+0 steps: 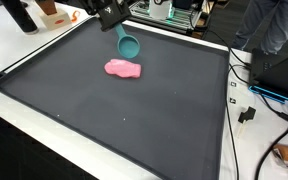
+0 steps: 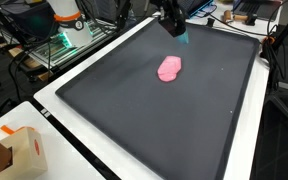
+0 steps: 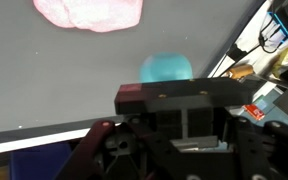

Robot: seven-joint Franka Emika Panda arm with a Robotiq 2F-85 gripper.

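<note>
My gripper (image 1: 114, 20) is shut on a teal object with a round, cup-like end (image 1: 129, 47). It is held over the far part of the dark board, close behind a pink piece (image 1: 122, 68) that looks like modelling clay or dough. In the second exterior view the teal object (image 2: 182, 38) hangs below the dark gripper, up and to the right of the pink piece (image 2: 170, 68). From the wrist, the teal end (image 3: 166, 67) shows beyond the shut fingers, which hide the rest of it. Part of the pink piece (image 3: 94, 9) lies at the upper left there.
The dark board (image 1: 149, 110) is bare across its middle and front, with a white border around it. Cables and a small black-and-white item (image 1: 246, 116) lie beyond its right edge. Orange and white objects (image 1: 54, 16) stand at the back left.
</note>
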